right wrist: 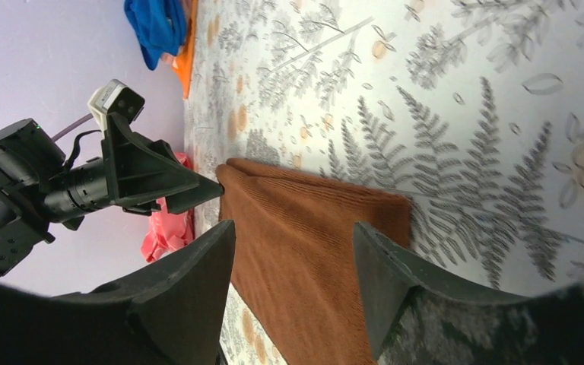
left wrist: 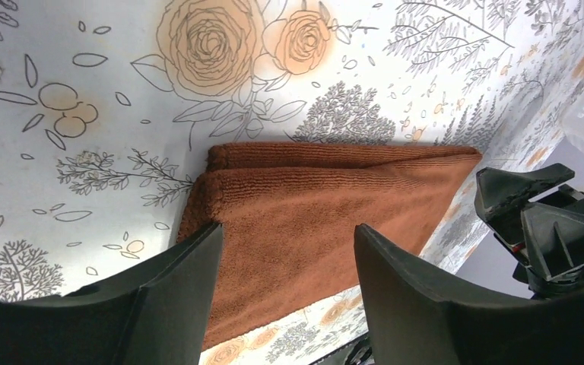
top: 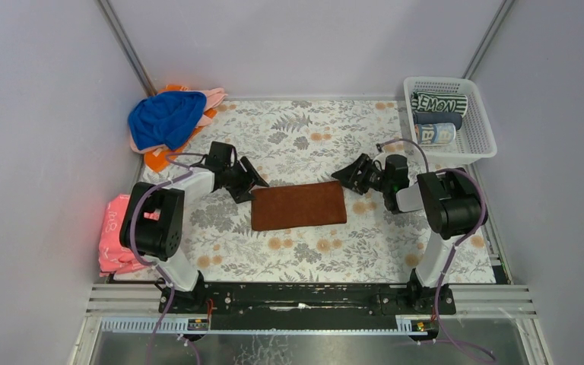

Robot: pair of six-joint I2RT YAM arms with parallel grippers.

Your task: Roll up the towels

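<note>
A brown towel (top: pixel 299 207) lies folded into a flat strip in the middle of the table, its far edge slightly turned over. In the left wrist view that fold of the towel (left wrist: pixel 296 186) shows as a raised double layer. At the towel's far left corner is my left gripper (top: pixel 256 190), its fingers (left wrist: pixel 190 281) parted with the towel below and between them. My right gripper (top: pixel 340 180) stands open at the far right corner. Between its fingers the right wrist view shows the towel (right wrist: pixel 304 251), not gripped.
A white basket (top: pixel 487 141) with several rolled towels stands at the back right. A blue towel (top: pixel 166 119) lies over orange and pink cloth at the back left. A pink cloth (top: pixel 118 239) lies at the left edge. The front middle is clear.
</note>
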